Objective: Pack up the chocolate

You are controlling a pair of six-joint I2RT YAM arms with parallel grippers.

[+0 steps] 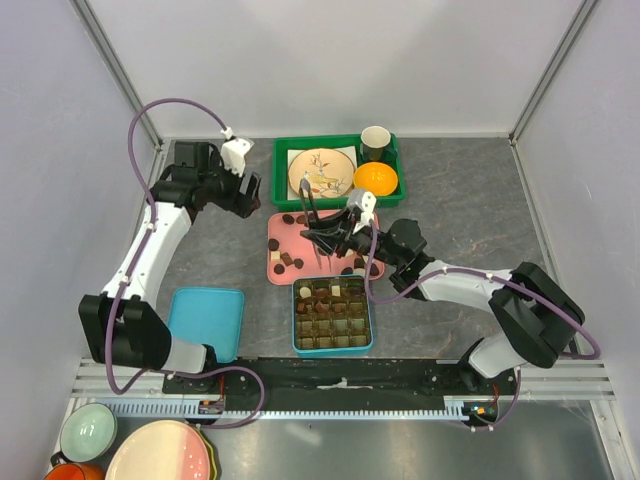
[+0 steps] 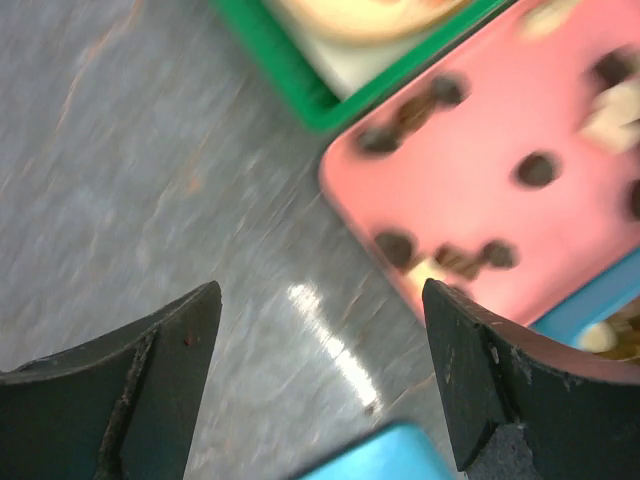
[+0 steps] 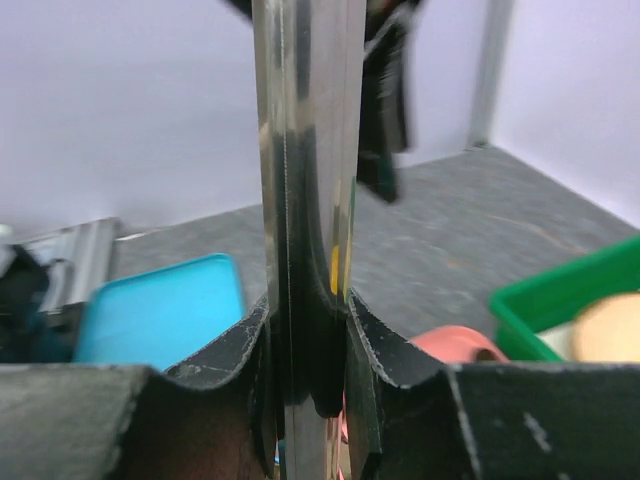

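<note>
Shiny metal tongs [image 3: 310, 150] stand upright in the right wrist view, clasped by my right gripper, which is shut on them. From above, these tongs [image 1: 308, 195] are over the pink tray [image 1: 300, 238], where dark chocolates [image 1: 273, 244] lie scattered. Whether the tongs' tips pinch a chocolate cannot be seen. My left gripper [image 1: 252, 190] hovers left of the green tray, its fingers [image 2: 165, 370] partly open and nothing between them. A blue chocolate box [image 1: 333, 351] with a divided gold insert sits in front of the pink tray, a few of its back compartments filled.
A green tray [image 1: 279, 180] at the back carries a plate [image 1: 322, 172], an orange bowl [image 1: 376, 179] and a mug [image 1: 376, 138]. A flat blue lid [image 1: 206, 320] lies front left. Grey table is free on the right and between lid and pink tray.
</note>
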